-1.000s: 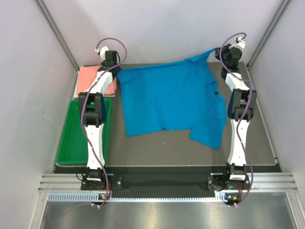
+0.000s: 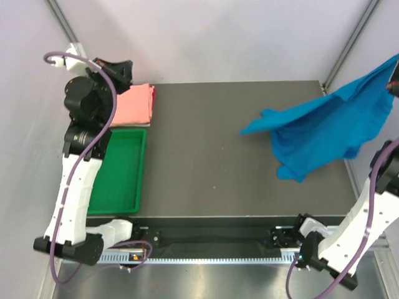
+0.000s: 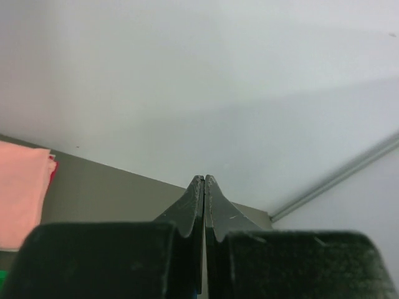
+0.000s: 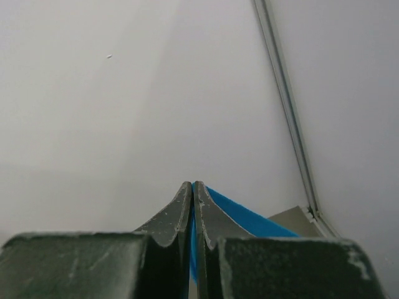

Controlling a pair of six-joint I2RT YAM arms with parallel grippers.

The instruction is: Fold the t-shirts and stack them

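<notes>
A blue t-shirt (image 2: 318, 131) hangs from my right gripper (image 2: 393, 81) at the right edge of the top view, its lower part spread loosely over or near the table. In the right wrist view the right fingertips (image 4: 193, 185) are shut on blue cloth. My left gripper is raised high at the upper left, shut with nothing visible between its fingers. A folded pink stack (image 2: 128, 106), with a red layer at its edge, lies at the back left.
A green tray (image 2: 115, 177) sits front left of the table. The middle of the grey table (image 2: 199, 162) is bare. White walls surround the table at back and sides.
The blue shirt has left the left gripper and swung to the right with the right gripper, bunching up and clearing the middle. Both arms have moved up and toward the front.
</notes>
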